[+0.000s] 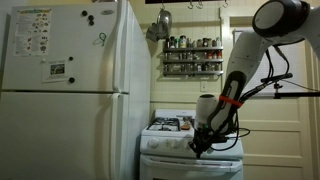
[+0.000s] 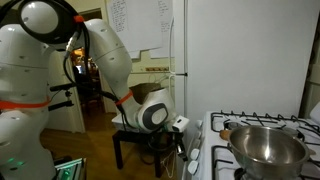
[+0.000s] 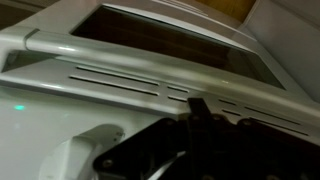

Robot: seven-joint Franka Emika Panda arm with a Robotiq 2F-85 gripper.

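Observation:
The white stove [image 1: 165, 143] has a row of knobs on its front panel and an oven door [image 1: 165, 161] below. My gripper [image 1: 198, 152] is in front of the stove, near the top of the oven door. In the wrist view the gripper is shut, and nothing shows between its fingers. It overlaps the slotted strip beside the white door handle [image 3: 150, 60]; whether it touches cannot be told. The dark oven window [image 3: 175, 35] lies beyond the handle. A white knob [image 3: 65, 160] is at lower left.
A metal pot [image 2: 268, 148] stands on the stovetop grates. The white fridge [image 1: 60, 65] rises left of the stove in exterior view 1. Spice racks [image 1: 192, 60] hang on the wall above. A dark chair or table [image 2: 135, 150] is behind the arm.

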